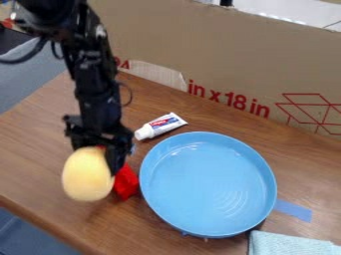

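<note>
My black gripper is low over the wooden table at the left, shut on a pale yellow, rounded object, which it holds at the near left of the blue plate. A red object lies just behind the yellow one, beside the plate's left edge, partly hidden by it. The blue plate is empty.
A toothpaste tube lies behind the plate. A cardboard box forms the back wall. Blue tape and a folded pale cloth are at the right. The table's front left edge is close to the yellow object.
</note>
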